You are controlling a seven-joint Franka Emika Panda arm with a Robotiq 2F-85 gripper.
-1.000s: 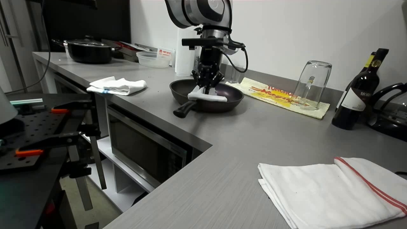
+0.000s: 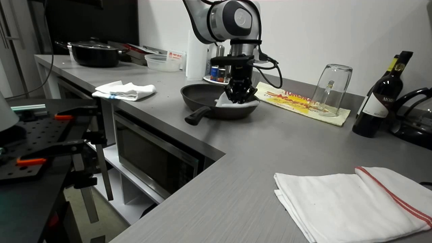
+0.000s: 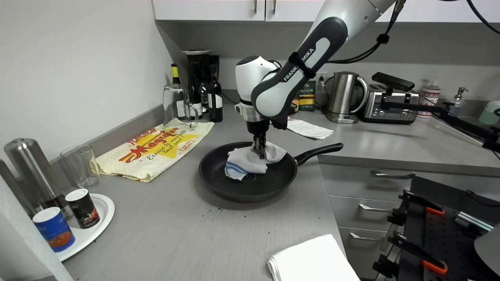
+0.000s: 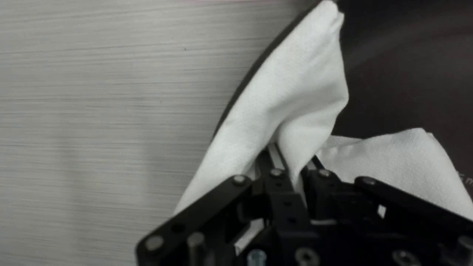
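A white cloth with blue stripes (image 3: 245, 163) lies bunched inside the black frying pan (image 3: 248, 192). My gripper (image 3: 259, 154) points down over the pan, shut on a fold of that cloth. Close up in the wrist view, the cloth (image 4: 288, 93) rises between the dark fingers, and part of it lies along the pan's rim. Seen from exterior view 1, the gripper (image 2: 239, 99) is over the right part of the pan (image 2: 198, 95), and its fingertips are hidden in the cloth.
Folded white cloths lie on the counter, one with red stripes (image 2: 352, 202) and another (image 2: 123, 91) near the edge. A yellow printed cloth (image 3: 154, 152) bears an upturned glass mug (image 3: 175, 110). Dark crumbs dot the counter before the pan, which is otherwise clear.
My gripper has moved right in exterior view 1, from over the middle of the pan to its right side, carrying the cloth along. The pan is almost where it was.
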